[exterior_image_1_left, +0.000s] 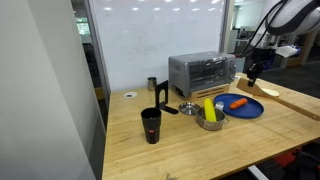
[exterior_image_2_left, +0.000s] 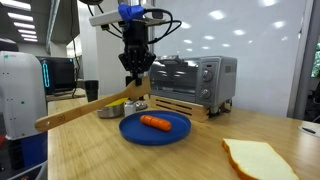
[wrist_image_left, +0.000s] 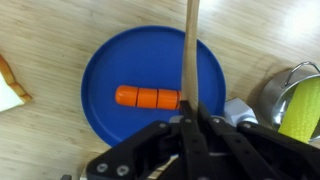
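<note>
A long, flat wooden utensil (exterior_image_2_left: 72, 115) is clamped in my gripper, which is shut on it. In the wrist view its pale wooden length (wrist_image_left: 190, 55) runs from the fingers to the top edge. Below the gripper lies a round blue plate (wrist_image_left: 105, 75), with an orange, sausage-like piece (wrist_image_left: 147, 97) on it marked by dark cross lines. In exterior view 2 my gripper (exterior_image_2_left: 135, 78) hangs above the plate (exterior_image_2_left: 177, 133), and the orange piece (exterior_image_2_left: 156, 123) appears apart from the utensil. The fingertips are partly hidden in both exterior views.
A metal pot (exterior_image_1_left: 210, 123) holding a yellow item (exterior_image_1_left: 209, 108) stands beside the plate. Behind is a silver toaster oven (exterior_image_1_left: 199, 73). Bread (exterior_image_2_left: 258, 158) lies on the table's other side. A black cup (exterior_image_1_left: 151, 125) stands farther left; the table's front (exterior_image_1_left: 190, 155) is clear.
</note>
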